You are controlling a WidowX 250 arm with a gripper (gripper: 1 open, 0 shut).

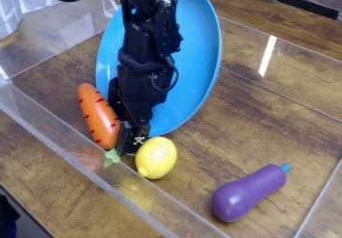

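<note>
My black gripper [131,132] is low over the blue plate's left side, its fingertips beside an orange carrot [99,116] with a green top. Whether it is open or shut on anything is hidden by the dark arm and the carrot. The blue plate [201,52] stands tilted up behind the arm. A yellow lemon [156,157] lies just right of the fingertips, near the carrot's green end.
A purple eggplant [247,192] lies at the front right on the wooden floor [267,112]. Clear walls run along the left and front. The right side is mostly free.
</note>
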